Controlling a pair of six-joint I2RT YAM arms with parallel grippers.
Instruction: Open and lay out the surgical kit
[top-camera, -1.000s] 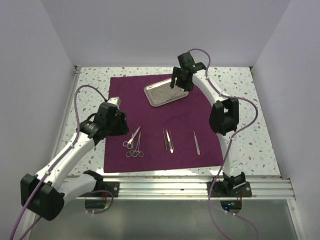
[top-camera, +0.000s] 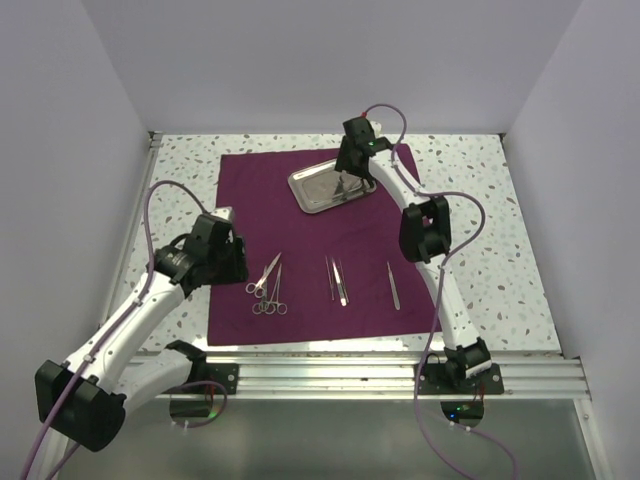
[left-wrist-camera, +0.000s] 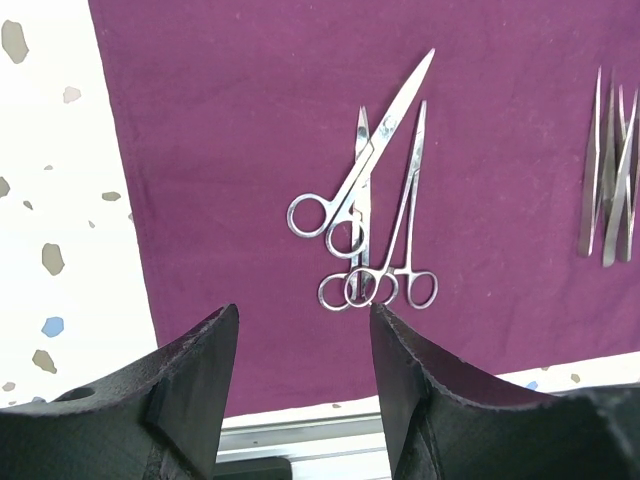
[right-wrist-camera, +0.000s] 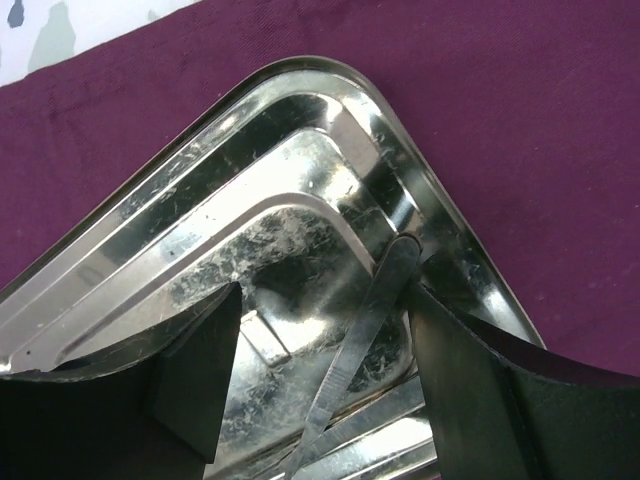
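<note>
In the right wrist view a flat metal handle (right-wrist-camera: 370, 320) lies slantwise in the shiny metal tray (right-wrist-camera: 300, 75), near one corner. My right gripper is over it with the fingers apart; the handle passes between them, nearer one finger (right-wrist-camera: 455, 350). A second flat metal piece (right-wrist-camera: 375, 415) lies beneath it, partly hidden. Scissors (left-wrist-camera: 385, 130) and clamp-like instruments (left-wrist-camera: 410, 205) lie grouped on the purple cloth (left-wrist-camera: 230, 120) in the left wrist view. Beside them hangs my left gripper, open and empty.
Several slim tweezers (left-wrist-camera: 610, 180) lie together at right in the left wrist view. Nearer the cloth's right edge lies a single slim instrument (top-camera: 393, 287). The cloth's middle (top-camera: 310, 235) is clear. Purple hoses (top-camera: 440, 270) loop beside the arms.
My right gripper has shifted slightly left and down over the tray's right end. The left arm drew back a little. The laid-out instruments have not moved.
</note>
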